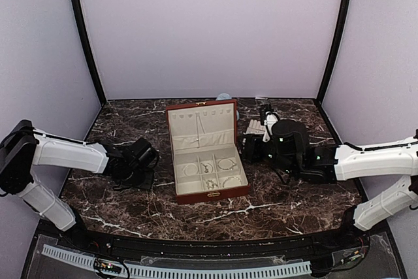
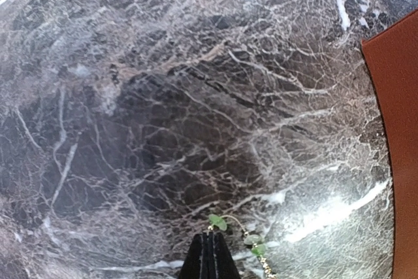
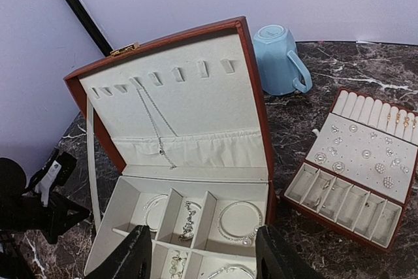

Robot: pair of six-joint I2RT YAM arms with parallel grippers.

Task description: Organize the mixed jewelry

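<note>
The left wrist view has a thin gold chain with green leaf-like pieces (image 2: pixel 256 245) lying on the marble. My left gripper is shut right at one end of it; whether the chain is pinched between the tips cannot be told. Right of the left arm's reach stands the open jewelry box (image 1: pixel 212 194), with bracelets (image 3: pixel 238 222) in its compartments and a necklace (image 3: pixel 157 132) hanging inside the lid. My right gripper is open in front of those compartments, its fingers (image 3: pixel 137 253) apart with nothing held between them.
A blue mug (image 3: pixel 277 63) stands behind the box lid. To the box's right lies a tray (image 3: pixel 356 191) with earrings, ring rolls and small slots. The box's brown side wall (image 2: pixel 395 109) borders bare marble (image 2: pixel 176 129) on the left.
</note>
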